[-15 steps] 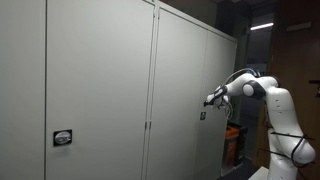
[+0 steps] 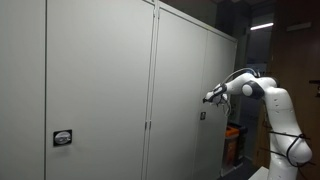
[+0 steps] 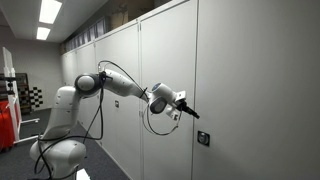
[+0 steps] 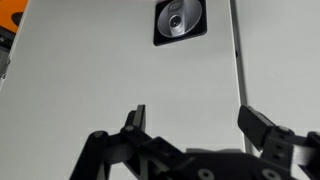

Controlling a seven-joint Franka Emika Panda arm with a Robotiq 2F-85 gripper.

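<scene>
My gripper stands open in the wrist view, its two fingers wide apart with nothing between them. Beyond it is the pale flat front of a tall cabinet door (image 4: 110, 88). A silver latch on a black plate (image 4: 180, 18) shows at the top of that view, farther up the picture than the fingertips. In exterior view 2 the gripper (image 3: 188, 107) is above and left of a dark latch plate (image 3: 203, 138). Exterior view 1 shows the gripper (image 2: 208, 97) small, just above a dark latch (image 2: 203, 115). Contact with the door cannot be judged.
Another latch (image 2: 63, 137) is on a cabinet door at the left. A seam (image 4: 238, 70) runs down the doors right of the latch. Orange-topped bins (image 2: 232, 132) stand near the arm. A red object (image 3: 6, 118) is at the far left.
</scene>
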